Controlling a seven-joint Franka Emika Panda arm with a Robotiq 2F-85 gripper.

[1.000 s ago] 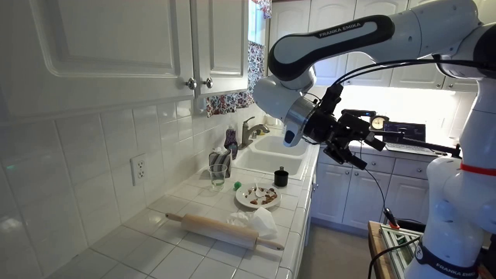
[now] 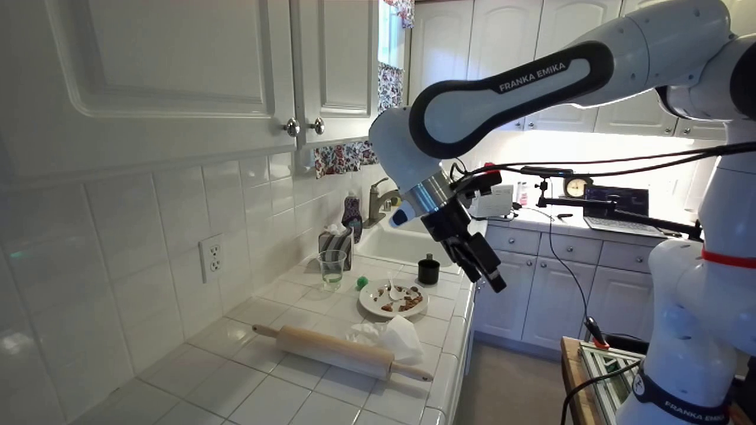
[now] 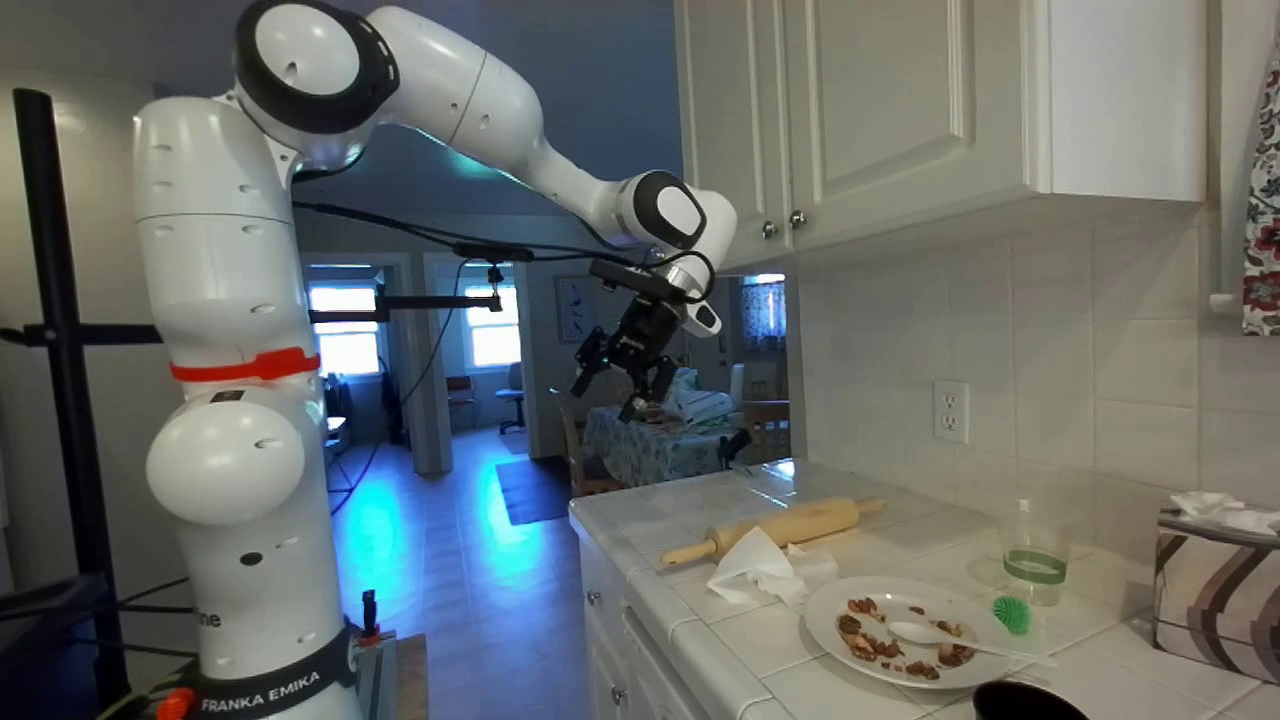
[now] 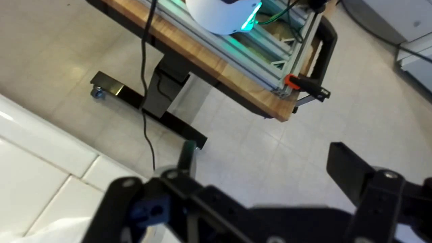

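My gripper is open, and only the floor shows between its fingers in the wrist view. In exterior view 1 the gripper [image 2: 485, 276] hangs in the air around the counter's front edge, tilted downward. On the counter sits a white plate [image 2: 369, 306] holding brown crumbs or nut pieces and a white spoon [image 3: 948, 637]. A wooden rolling pin [image 2: 333, 347] lies near the plate, with crumpled white paper [image 2: 404, 339] between them. A green scrubber ball [image 3: 1012, 613] is beside the plate, close to a clear plastic cup [image 3: 1034, 552]. Nothing touches my fingers.
A small black pot [image 2: 428, 270] stands behind the plate, near the sink [image 2: 386, 244]. The tissue box [image 2: 336, 249] is against the wall. White cabinets [image 2: 177, 71] overhang the counter. Bare tiles [image 2: 212, 382] are free left of the rolling pin.
In exterior view 1 my gripper has swung left and turned to point more steeply down. The objects on the counter stay where they were.
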